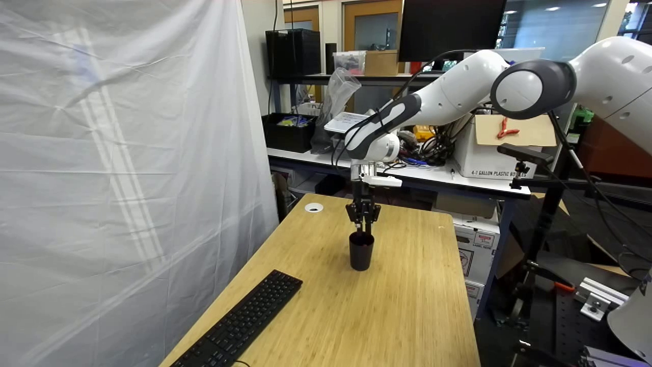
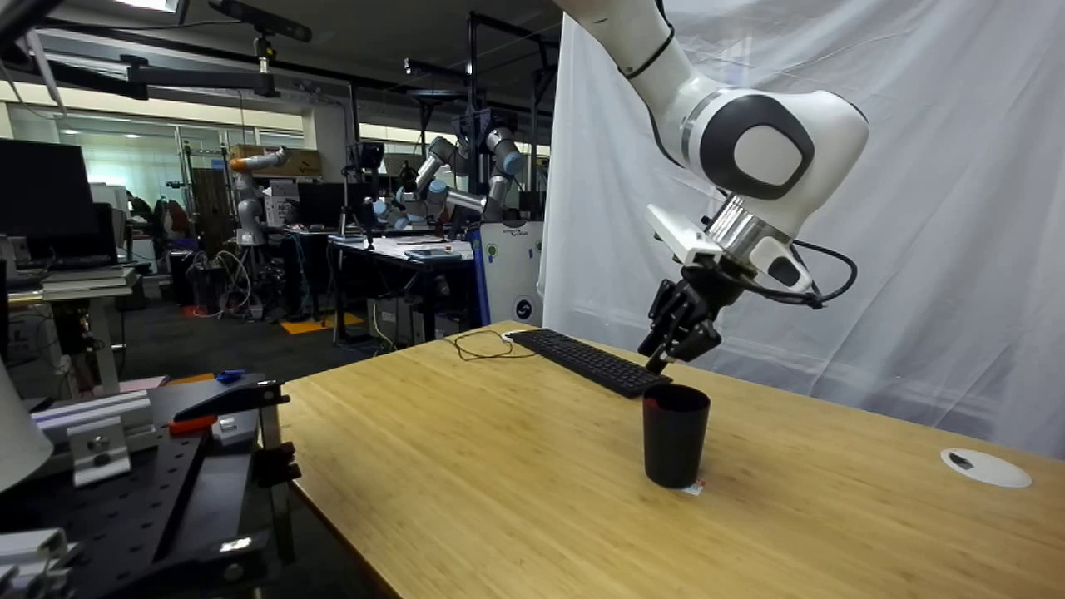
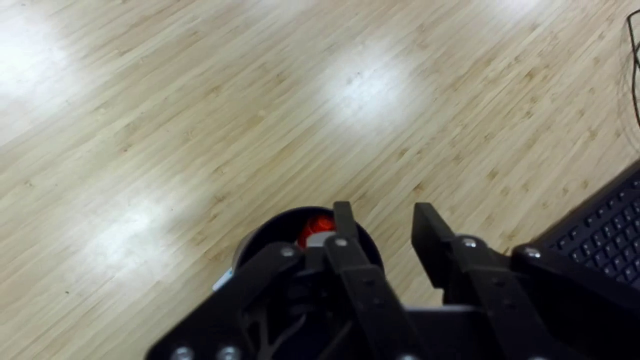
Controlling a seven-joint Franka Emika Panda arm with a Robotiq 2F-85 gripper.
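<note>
A black cup [image 1: 360,254] stands upright on the wooden table, and exterior view 2 shows the same cup [image 2: 675,439] whole. Inside it lies a red object [image 3: 319,224], with something pale beside it; most of the cup's inside is hidden by my fingers in the wrist view. My gripper [image 1: 363,230] points down just above the cup's rim. Its two fingers stand apart in the wrist view, with bare table showing between them. One fingertip [image 3: 343,217] overlaps the cup's mouth there, while the other fingertip [image 3: 427,222] appears beyond the rim.
A black keyboard [image 1: 244,318] lies along the curtain side of the table, its cable [image 2: 469,346] trailing off the end. A white disc [image 1: 313,207] sits in the tabletop's far corner. Under the cup's edge shows a small paper scrap [image 2: 695,487]. Much of the table is clear.
</note>
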